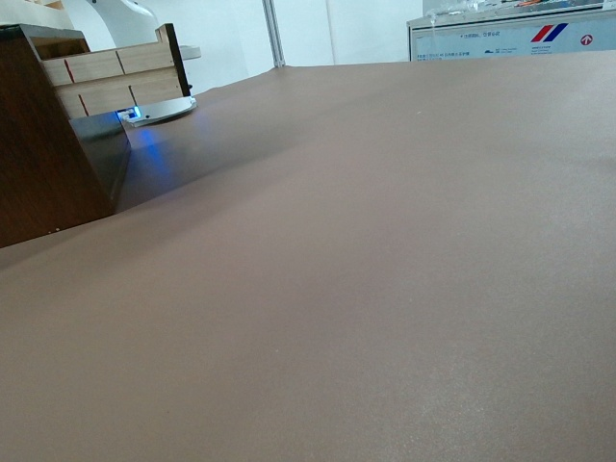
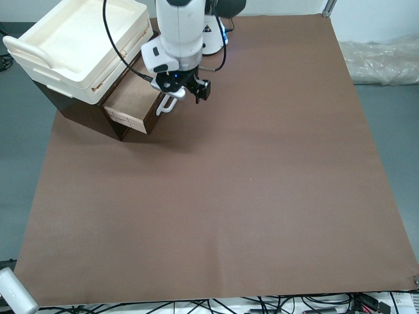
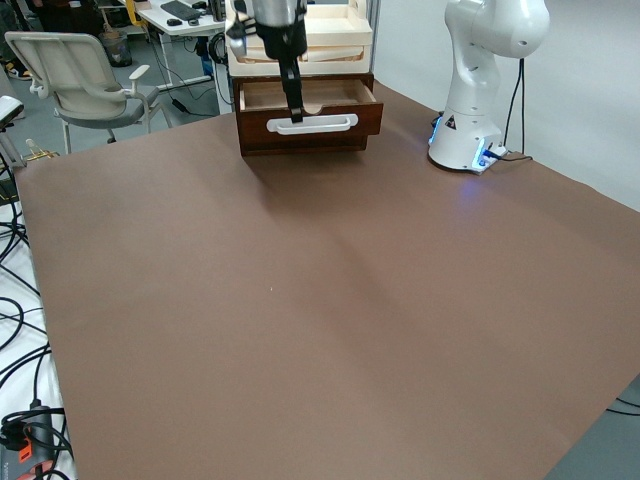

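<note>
A dark wooden drawer unit stands at the back, its drawer pulled out, with a white handle on the front. A cream plastic bin sits on top. The black gripper hangs just in front of the drawer front, above the handle in the right view; whether it is open or shut is unclear. In the top view the drawer's wooden side shows at the upper left.
The brown table is otherwise clear. Cables run along one edge, and the robot base stands behind, beside the drawer unit.
</note>
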